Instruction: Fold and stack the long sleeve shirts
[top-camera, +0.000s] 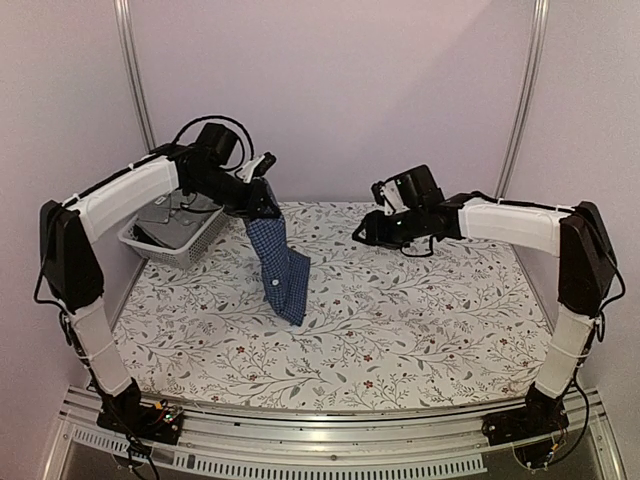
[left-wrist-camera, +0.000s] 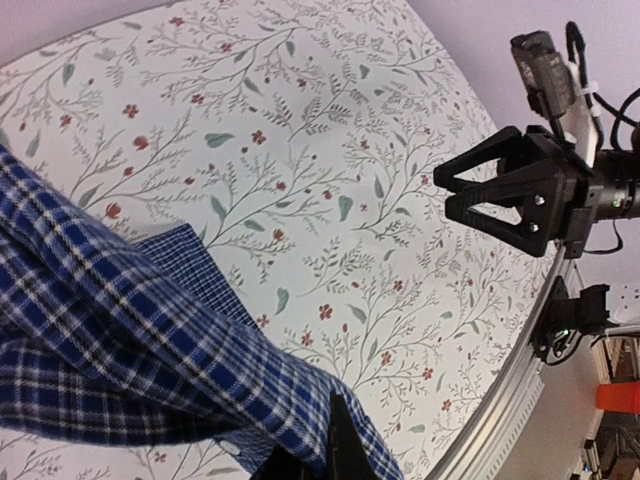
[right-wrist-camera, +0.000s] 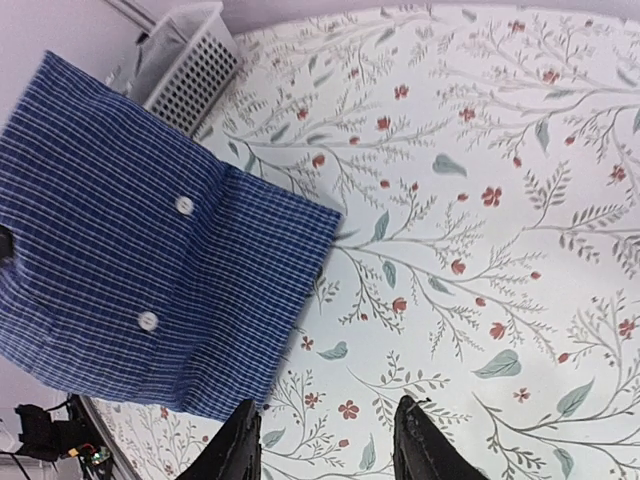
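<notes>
A dark blue checked shirt (top-camera: 268, 252) with light buttons hangs from my left gripper (top-camera: 264, 208). In the left wrist view, its bunched cloth (left-wrist-camera: 190, 325) runs down to the dark fingers (left-wrist-camera: 342, 440), which are shut on it. The shirt's lower part lies on the table; the right wrist view shows a flat folded panel (right-wrist-camera: 262, 270) beside the raised part with its buttons (right-wrist-camera: 148, 320). My right gripper (top-camera: 364, 234) stands open above the table, right of the shirt. Between its fingers only the table's floral cover shows.
A light grey basket (top-camera: 180, 255) stands at the table's left back, partly behind the left arm, with grey and dark contents. The floral table (top-camera: 430, 330) is clear in the middle and on the right. Walls enclose the sides and back.
</notes>
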